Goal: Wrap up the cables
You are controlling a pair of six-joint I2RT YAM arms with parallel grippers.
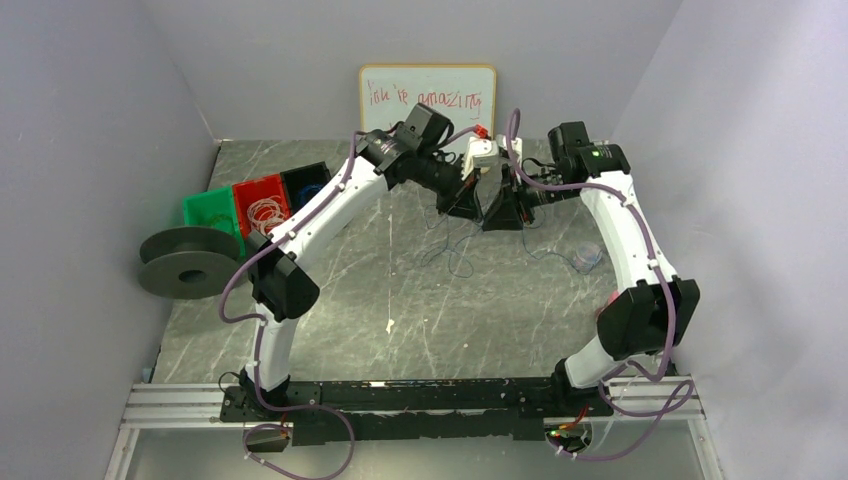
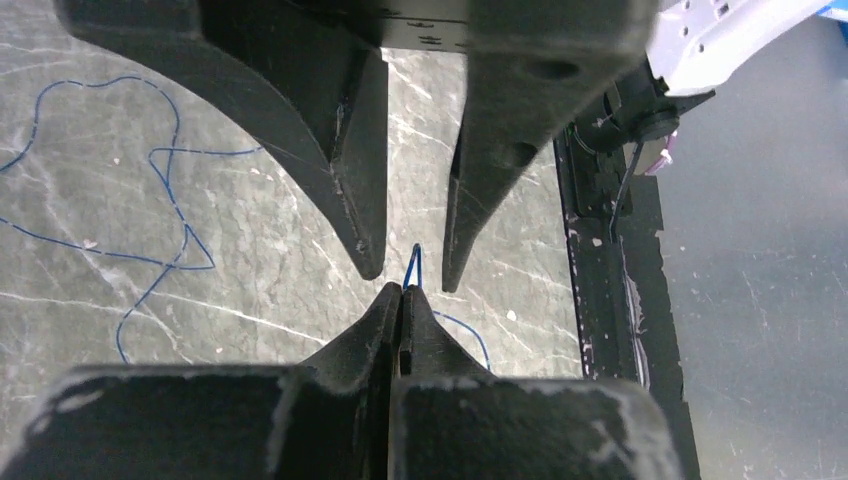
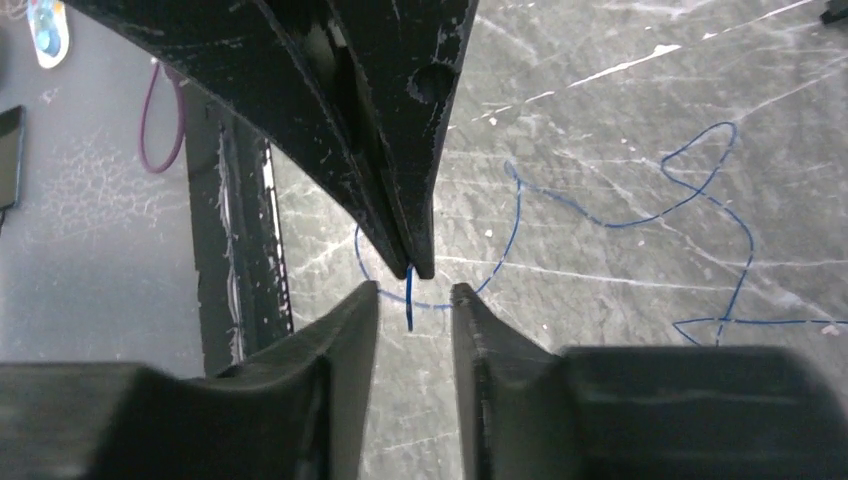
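Note:
A thin blue cable [image 1: 462, 268] lies in loose loops on the grey marbled table, below and between the grippers. My left gripper is shut on this cable, and a short piece sticks out past its fingertips, clear in the right wrist view as a strand [image 3: 409, 312]. My right gripper stands part open around that short piece, a finger on either side and neither one touching it. From the top view the two grippers meet at the middle of the table, and their fingertips are hard to make out.
Green [image 1: 209, 209] and red [image 1: 262, 201] bins, the red one holding coiled cable, and a black bin [image 1: 306, 184] stand at the back left. Beside them is a dark spool [image 1: 190, 262]. A whiteboard [image 1: 428, 98] leans behind. The table's front half is clear.

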